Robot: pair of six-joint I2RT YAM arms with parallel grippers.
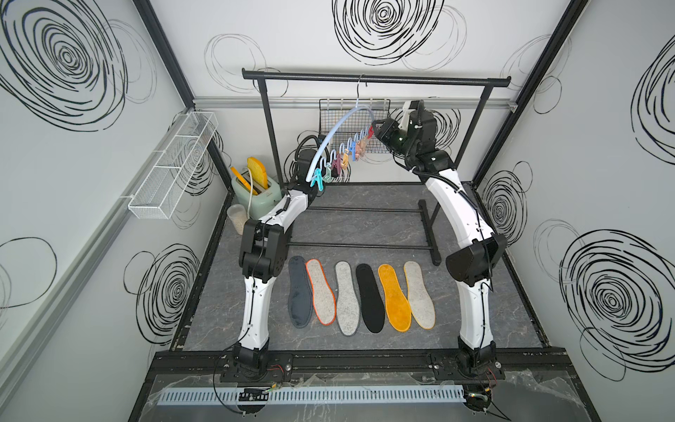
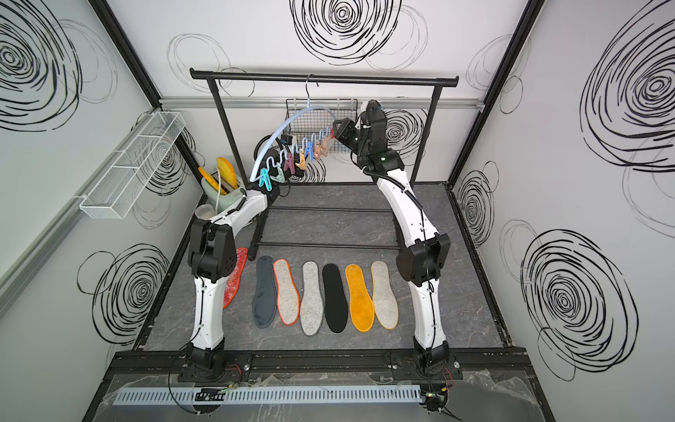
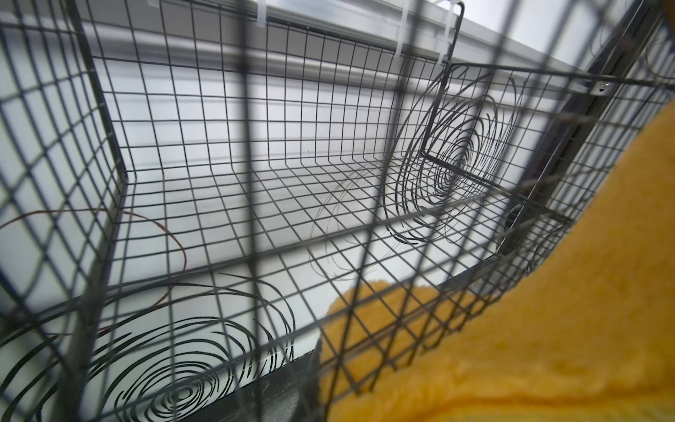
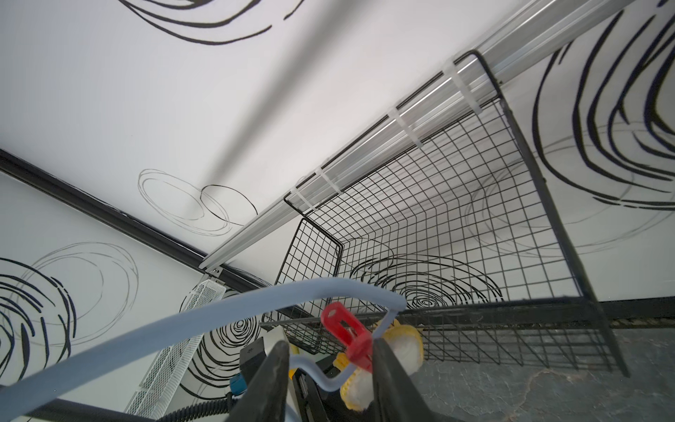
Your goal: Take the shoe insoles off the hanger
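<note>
The pale blue hanger [image 1: 337, 130] hangs on the black rail with a row of coloured clips, and no insole shows on it in the top views. My right gripper [image 1: 378, 128] is at its right end, beside a red clip [image 4: 356, 348]; its fingers stand apart in the right wrist view, the clip seen between them. My left gripper is behind the hanger's left end, largely hidden; its wrist view shows black mesh and a close yellow fluffy surface [image 3: 576, 309], no fingertips. Insoles lie in a row along the front, including grey [image 1: 299, 295], black [image 1: 370, 302] and yellow [image 1: 393, 302].
A black wire basket [image 4: 450, 176] hangs on the back wall behind the hanger. A white wire rack [image 1: 168, 161] is on the left wall, above a green bin [image 1: 265, 200]. The rack frame's posts stand on both sides.
</note>
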